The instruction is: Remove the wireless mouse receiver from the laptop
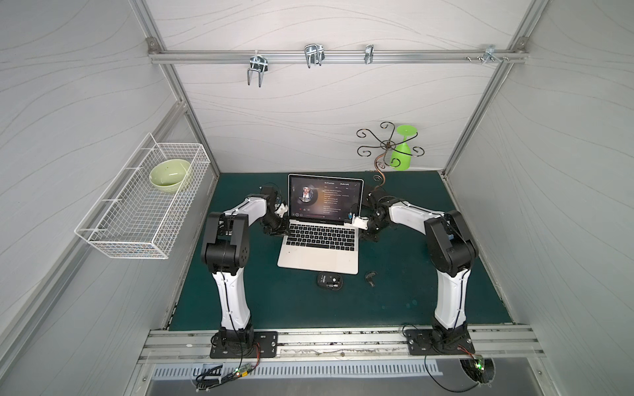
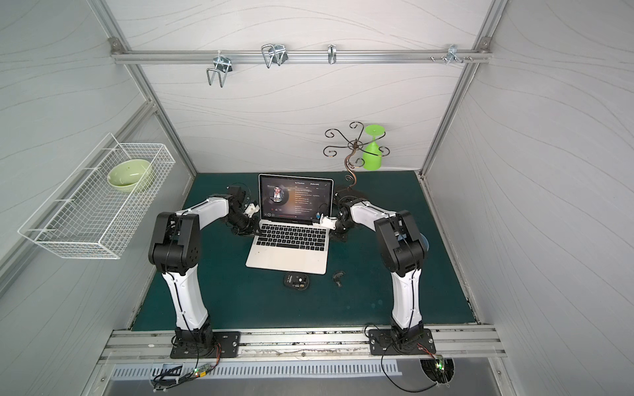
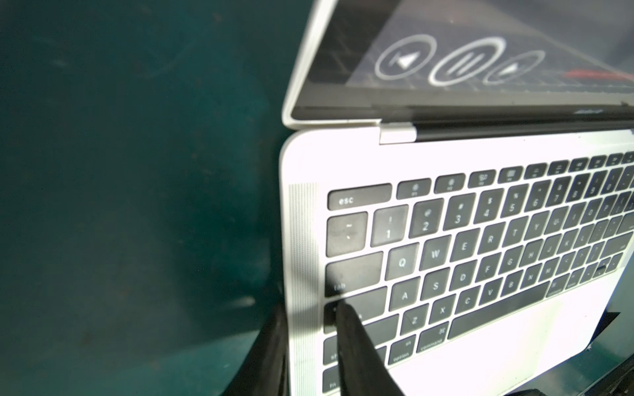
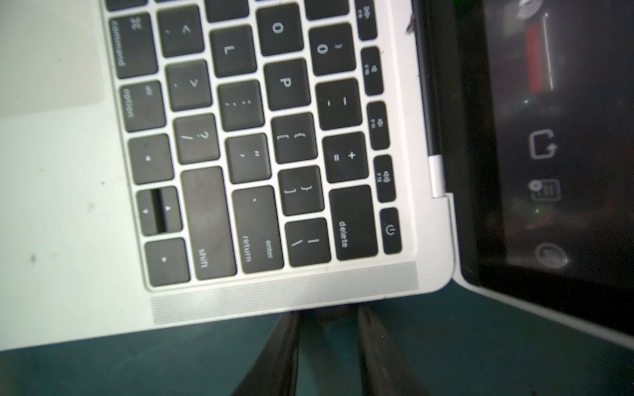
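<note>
The open silver laptop (image 1: 318, 258) stands mid-table, its screen lit. At its left side is my left gripper, shut on the laptop's left edge, one finger over the keyboard side and one outside. My right gripper is at the right edge, fingers part open. Between and just ahead of its fingertips a small dark piece, seemingly the receiver (image 4: 333, 313), juts from under the laptop's side. Whether the fingers touch it I cannot tell. Both top views are too small to show the receiver.
A black mouse (image 1: 329, 281) lies in front of the laptop, a small dark object (image 1: 370, 278) to its right. Behind on the right stands a curled metal rack (image 1: 388, 146) with a green goblet (image 1: 401, 157). A wire basket (image 1: 125, 204) with a bowl (image 1: 169, 175) hangs left.
</note>
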